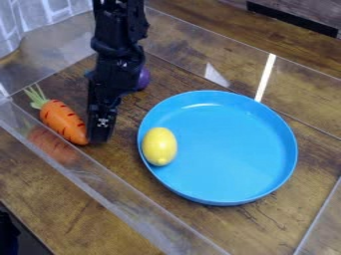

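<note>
My black gripper reaches down from the top of the view to just right of the orange carrot, low over the table beside it. Whether it touches the carrot is unclear. The carrot lies at the left with its green leaves toward the back. A yellow oval object rests in the left part of a blue plate.
A purple object lies behind the arm, partly hidden. The wooden table is clear behind the plate. A clear plastic edge runs diagonally along the left and lower left.
</note>
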